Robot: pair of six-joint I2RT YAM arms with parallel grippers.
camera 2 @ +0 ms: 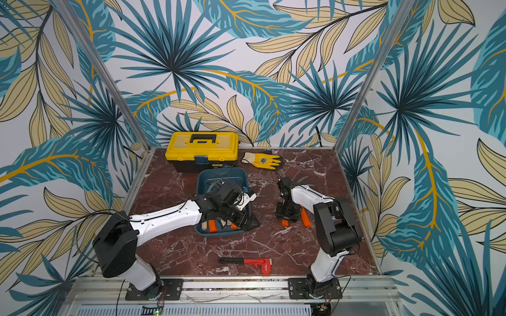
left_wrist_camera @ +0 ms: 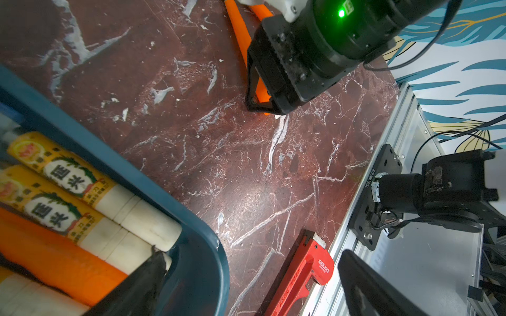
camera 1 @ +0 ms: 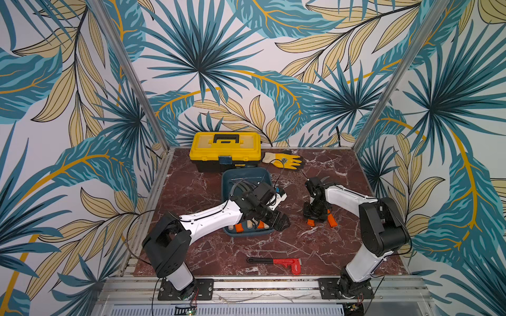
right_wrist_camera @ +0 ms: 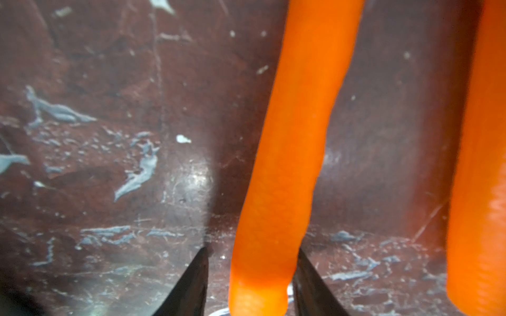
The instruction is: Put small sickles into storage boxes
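Two orange handles, presumably of the sickles [right_wrist_camera: 279, 158], lie on the right of the table, mostly under my right gripper. In the right wrist view its fingers are part open around one orange handle's end; whether they touch it is unclear. The blue storage box [camera 1: 232, 179] in the middle holds orange handles, yellow-labelled white-ended handles [left_wrist_camera: 89, 184] and curved grey blades. My left gripper [camera 1: 282, 223] hangs over the box's right side, its fingertips blurred at the bottom of the left wrist view, apart, with nothing seen held.
A yellow toolbox [camera 1: 225, 150] and a yellow glove [camera 1: 284, 160] stand and lie at the back. A red pipe wrench [camera 1: 287, 263] lies near the front edge. The table's front right is otherwise clear.
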